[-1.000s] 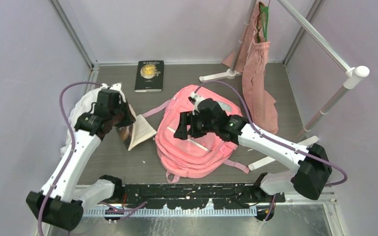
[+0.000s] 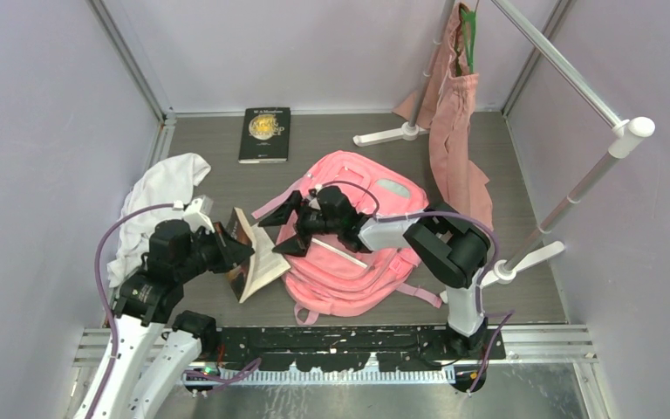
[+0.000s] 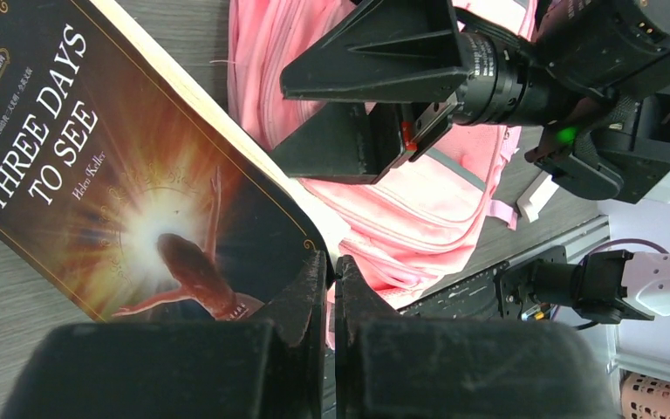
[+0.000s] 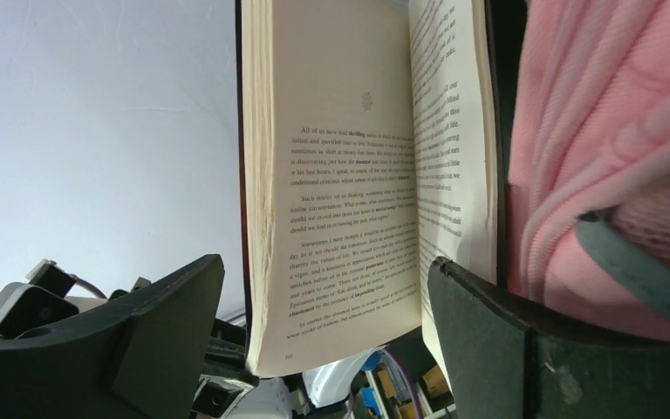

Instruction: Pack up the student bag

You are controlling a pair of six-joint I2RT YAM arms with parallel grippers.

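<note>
The book "Three Days to See" [image 3: 113, 166] is raised partly open beside the pink backpack [image 2: 358, 279], its pages [image 4: 340, 201] facing the right wrist camera. My left gripper [image 2: 244, 250] is shut at the book's corner; in the left wrist view its fingertips meet at the cover's lower right edge, and I cannot tell whether paper is between them. My right gripper [image 2: 283, 229] stands open at the book's page side, over the backpack's left part. A black book [image 2: 264, 140] lies flat at the back.
A white cloth [image 2: 170, 179] lies at the left. Pink fabric [image 2: 454, 148] hangs from a white-footed rack [image 2: 576, 192] at the right. Bare floor shows around the black book.
My left gripper has moved toward the front and right with the book, which now lies more open. My right gripper has moved left toward the book, its arm swinging in.
</note>
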